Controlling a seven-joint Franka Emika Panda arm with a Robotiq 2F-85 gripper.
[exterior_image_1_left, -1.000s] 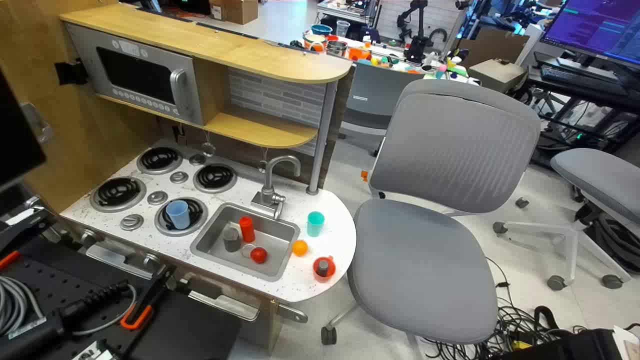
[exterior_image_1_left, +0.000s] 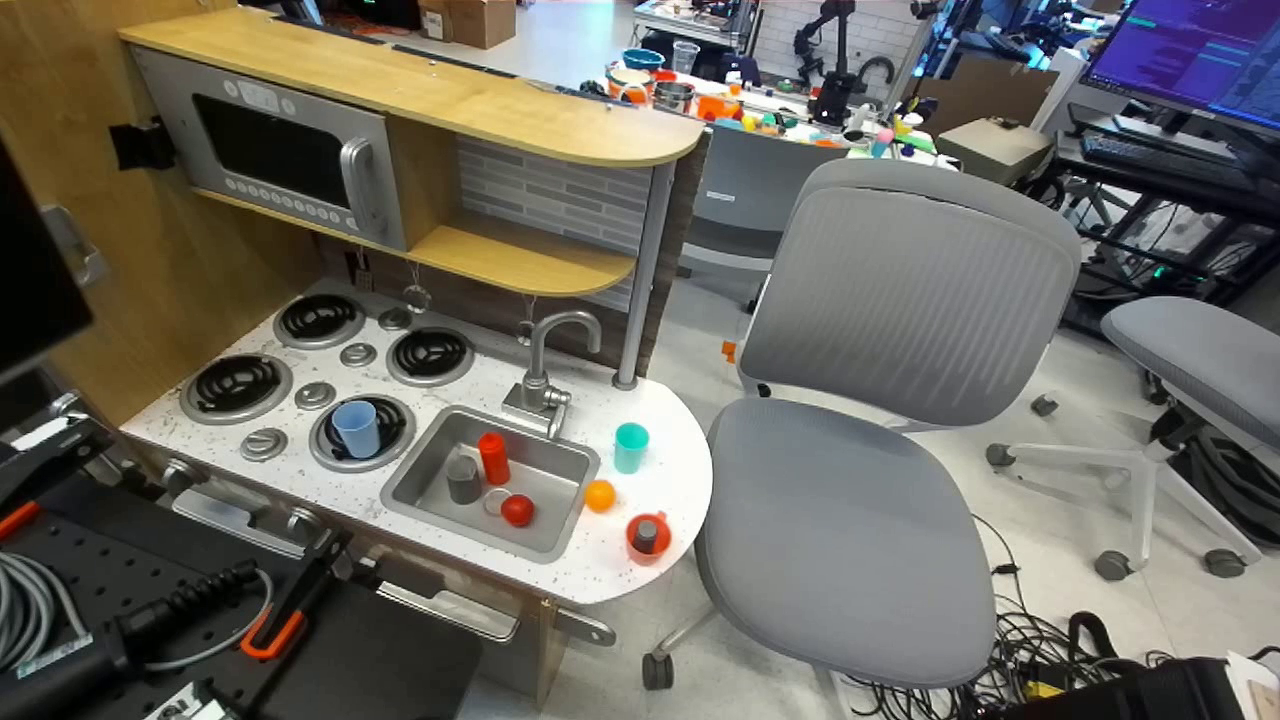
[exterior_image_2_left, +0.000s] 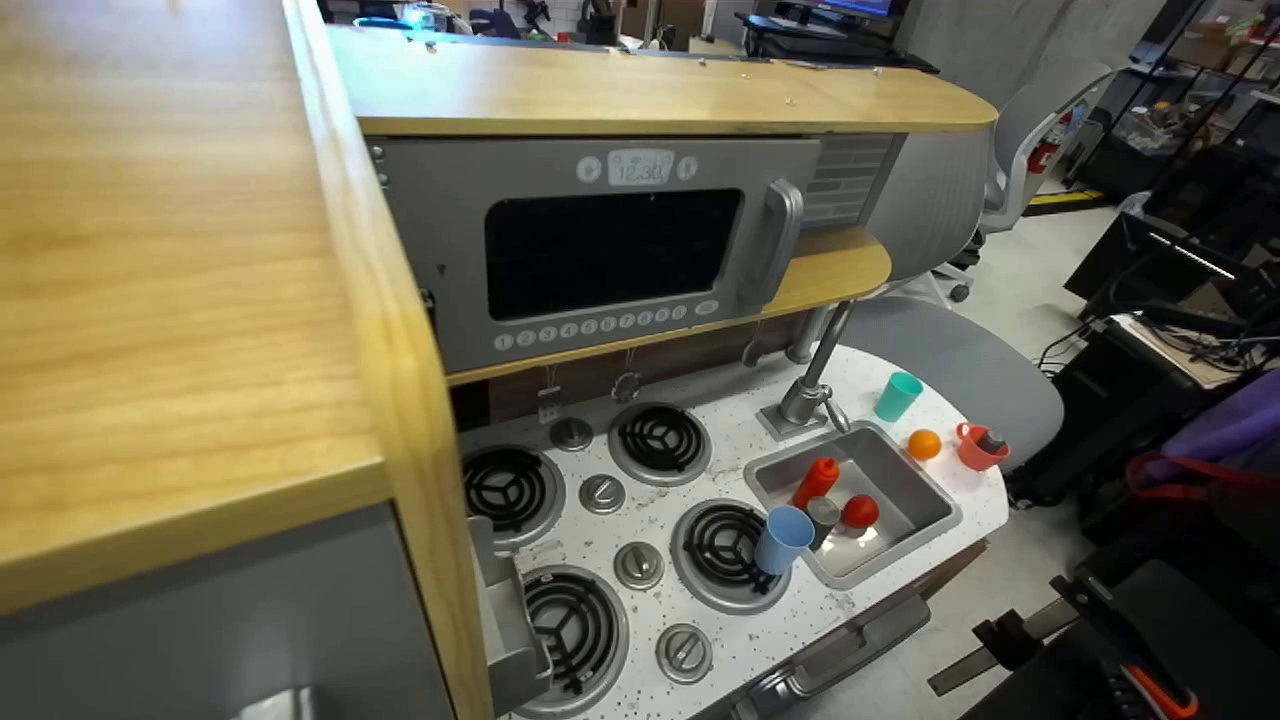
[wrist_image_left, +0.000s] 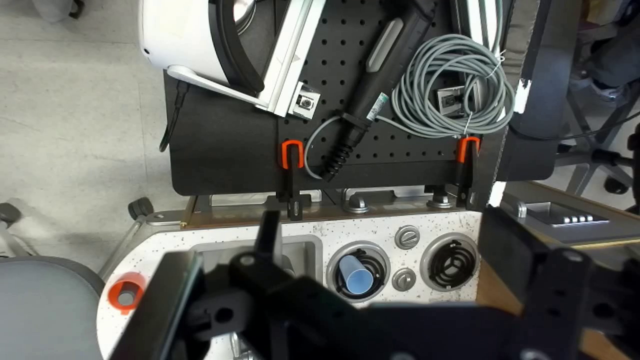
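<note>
In the wrist view my gripper stands open, its dark fingers (wrist_image_left: 502, 246) wide apart and nothing between them. It appears in neither exterior view. A blue cup (exterior_image_1_left: 356, 428) stands upright on the front right burner. Inside the sink (exterior_image_1_left: 402, 492) are a red bottle (exterior_image_1_left: 493, 457), a grey cup (exterior_image_1_left: 463, 479) and a red round item (exterior_image_1_left: 517, 510). On the counter to the sink's right are a teal cup (exterior_image_1_left: 630, 446), an orange ball (exterior_image_1_left: 599, 494) and a red cup (exterior_image_1_left: 648, 551) with a dark grey item inside.
The faucet (exterior_image_1_left: 536, 372) rises behind the sink. A microwave (exterior_image_1_left: 276, 144) and wooden shelf (exterior_image_1_left: 528, 254) overhang the counter's back. Along the front sits a black pegboard table (wrist_image_left: 228, 156) with clamps and a coiled cable (wrist_image_left: 453, 84). A grey chair (exterior_image_1_left: 840, 540) adjoins the rounded counter end.
</note>
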